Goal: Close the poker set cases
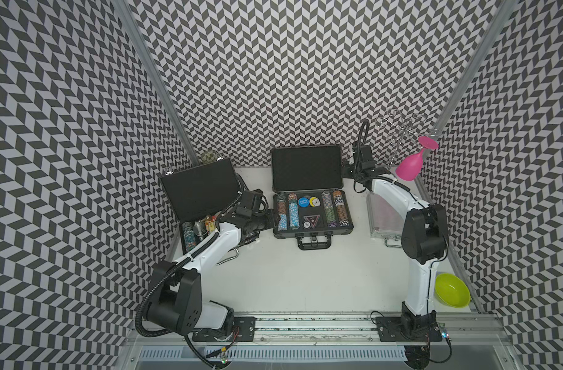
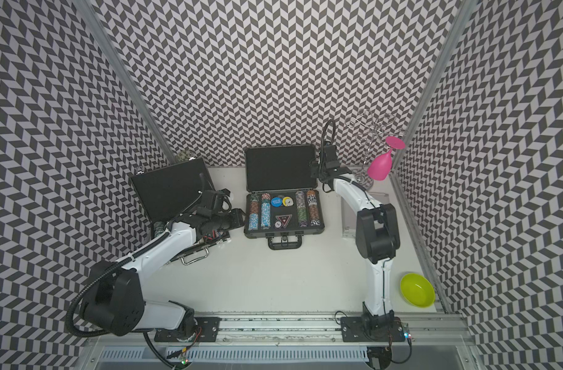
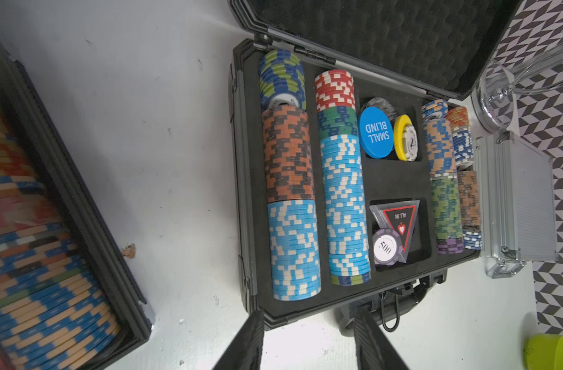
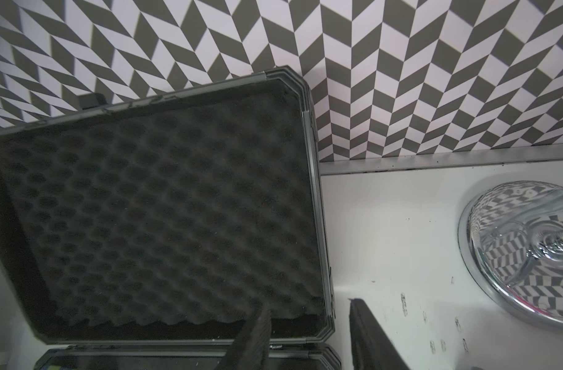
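Observation:
The middle black poker case [image 1: 312, 209] stands open, lid [image 1: 306, 166] raised at the back, chip stacks and plaques in its foam. A second open black case [image 1: 198, 188] sits at the left. My left gripper [image 1: 271, 219] is between the two cases at the middle case's left side, fingers apart and empty [image 3: 304, 339]. My right gripper [image 2: 317, 169] is at the right edge of the middle case's lid, open with nothing between its fingers. A closed silver case [image 3: 528, 197] lies to the right.
A chrome stand with a pink glass [image 1: 411, 166] is at the back right. A green bowl [image 1: 451, 289] lies at the front right. The table's front middle is clear.

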